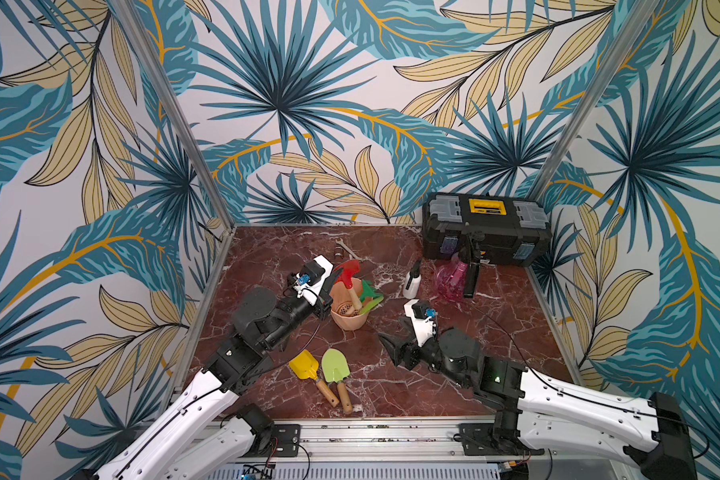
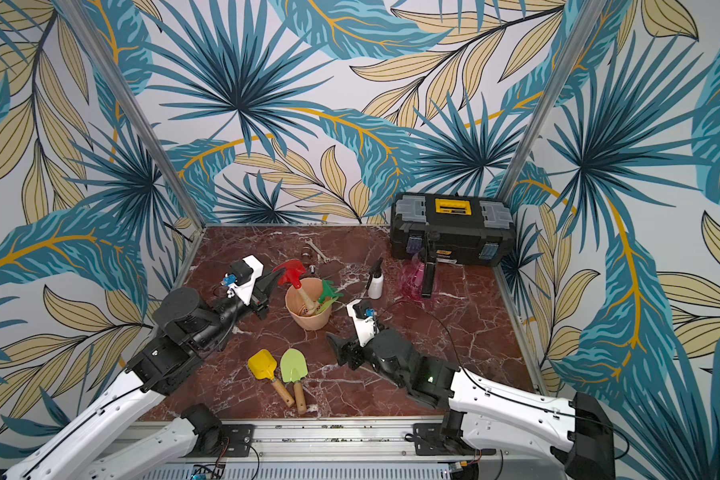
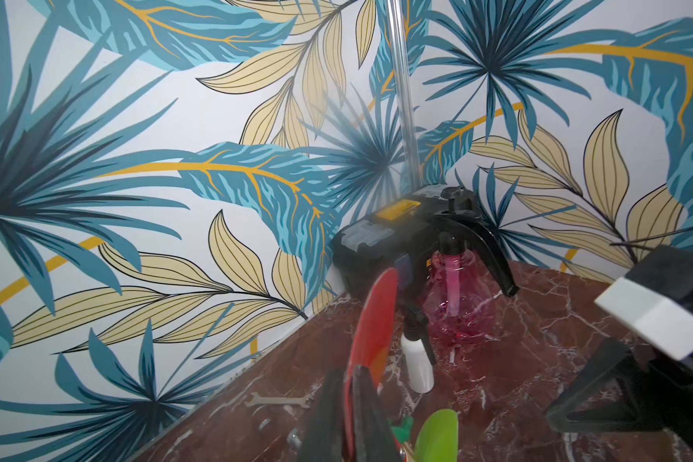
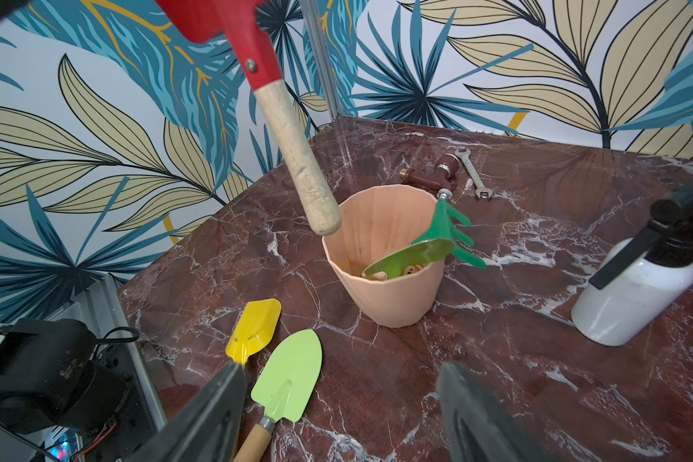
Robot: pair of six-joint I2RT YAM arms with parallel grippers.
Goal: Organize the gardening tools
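Note:
My left gripper is shut on the head of a red trowel [image 3: 373, 323], whose wooden handle [image 4: 296, 154] hangs down over the peach pot [image 4: 381, 300]. That pot holds a green fork [image 4: 442, 227] and a green trowel [image 4: 408, 254]. My right gripper [image 1: 392, 344] stands open right of and nearer than the pot, nothing between its fingers. A yellow trowel [image 1: 304, 364] and a pale green trowel [image 1: 336, 368] lie on the front left of the table.
A white spray bottle [image 1: 412, 284] stands right of the pot, a pink sprayer [image 1: 454, 276] farther right, a black toolbox [image 1: 485, 232] at the back right. A wrench [image 4: 473, 173] and fittings lie behind the pot.

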